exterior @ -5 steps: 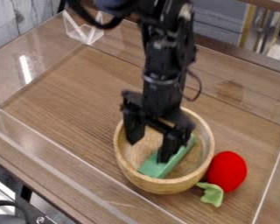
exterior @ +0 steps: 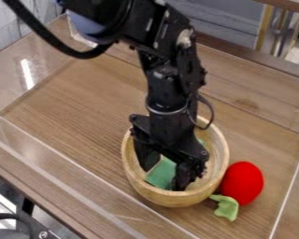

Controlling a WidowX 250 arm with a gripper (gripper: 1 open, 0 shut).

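Observation:
My black gripper [exterior: 167, 155] is lowered into a beige bowl [exterior: 177, 194] near the middle front of the table, open around a green object [exterior: 163, 174] lying in it. The gripper's body covers much of that object and of the bowl's inside. Just right of the bowl sits a red object [exterior: 242, 182] with a pale green piece [exterior: 226, 207] at its lower end.
The wooden table [exterior: 67, 116] is clear to the left of the bowl and at the back right. A dark cable crosses the upper left, and another dark piece shows at the bottom left corner.
Over the last second the gripper has come forward and down into the bowl over the green object. Since about a second ago it has shifted lower. The bowl and red object look unmoved.

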